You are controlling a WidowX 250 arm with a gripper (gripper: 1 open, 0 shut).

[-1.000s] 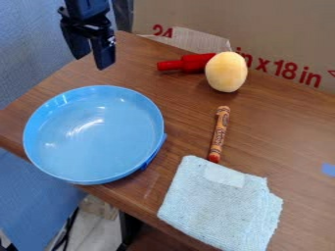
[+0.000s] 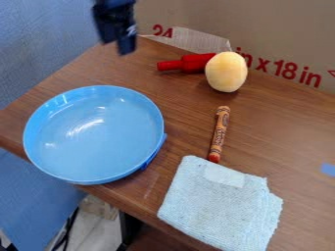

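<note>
The dark gripper (image 2: 116, 35) is high at the top left of the camera view, above the back left part of the table and blurred, so whether it is open or shut is unclear. Below it a blue plate (image 2: 93, 137) lies at the table's left edge. A red bottle-like object (image 2: 181, 63) lies at the back, beside an upright-looking pale yellow oval object (image 2: 225, 73). A brown stick-shaped item (image 2: 217, 133) lies right of the plate, and a light blue folded cloth (image 2: 218, 206) is at the front.
A cardboard panel (image 2: 288, 39) stands along the back. The wooden table (image 2: 295, 137) is clear on the right, apart from a small blue patch, and behind the plate.
The gripper has risen from near the plate's back toward the top edge of the view and shifted slightly right. The objects on the table are unchanged.
</note>
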